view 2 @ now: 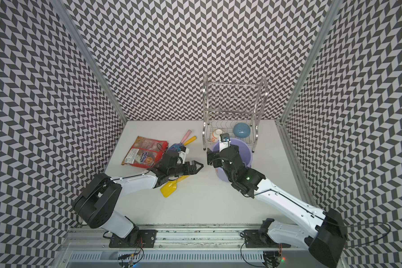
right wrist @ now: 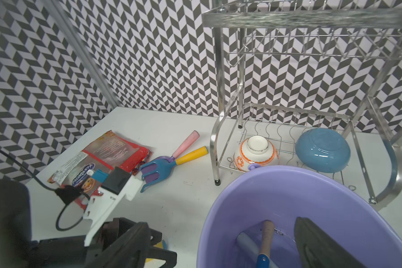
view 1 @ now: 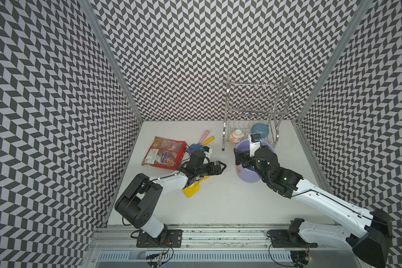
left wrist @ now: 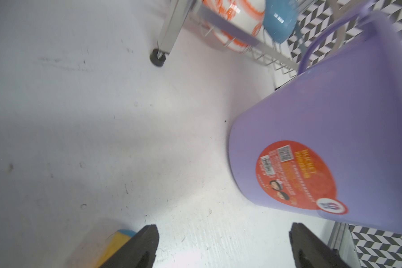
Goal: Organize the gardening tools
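Beside the snack bag lie a purple-headed tool with a pink handle [right wrist: 186, 143] and a blue-headed fork with a yellow handle [right wrist: 192, 155], overlapping at their heads. A yellow shovel [view 1: 191, 189] rests nearer the front, partly under the left arm. My left gripper is open above the table, the end of a yellow handle [left wrist: 114, 245] low beside one finger. The purple bucket [left wrist: 344, 116] stands to its right. Inside the bucket show a wooden handle [right wrist: 266, 236] and a grey-blue one. At the bucket's left rim, my right gripper is open and empty.
A metal rack [right wrist: 219, 89] stands behind the bucket, with a white-and-orange bowl [right wrist: 256, 154] and a blue bowl [right wrist: 322, 149] on its lower shelf. The red snack bag [view 1: 165, 152] lies at the left. Bare table spans the front middle.
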